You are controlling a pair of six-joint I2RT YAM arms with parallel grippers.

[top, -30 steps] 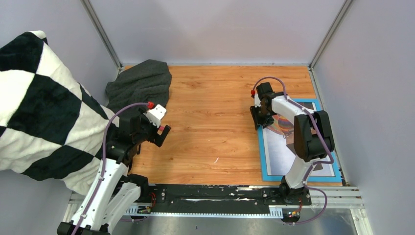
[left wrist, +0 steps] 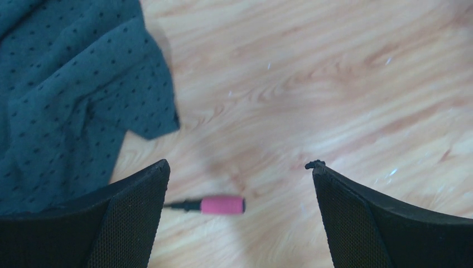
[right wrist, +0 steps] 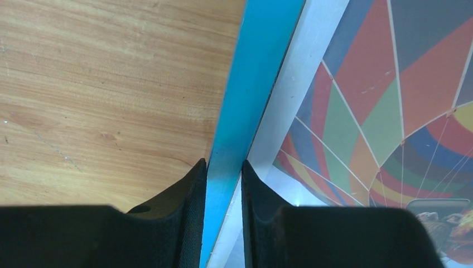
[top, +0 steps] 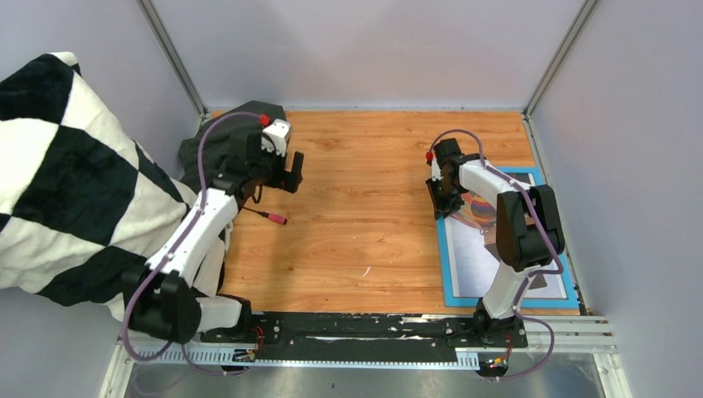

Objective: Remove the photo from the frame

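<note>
The photo frame (top: 568, 286) lies at the table's right side, blue-edged, holding a picture with a hot-air balloon (right wrist: 368, 84). My right gripper has its fingertips either side of the blue left edge (right wrist: 262, 44), close over it; whether they grip it I cannot tell. My left gripper stands open above the table at the left, nothing between its fingers.
A dark grey cloth (left wrist: 67, 89) lies at the back left, with a checkered blanket (top: 75, 191) beside it. A pink-handled tool (left wrist: 222, 205) lies on the wood. The table's middle (top: 356, 207) is clear.
My left arm has risen and moved toward the back of the table and slightly right. The right arm and the frame look nearly unchanged.
</note>
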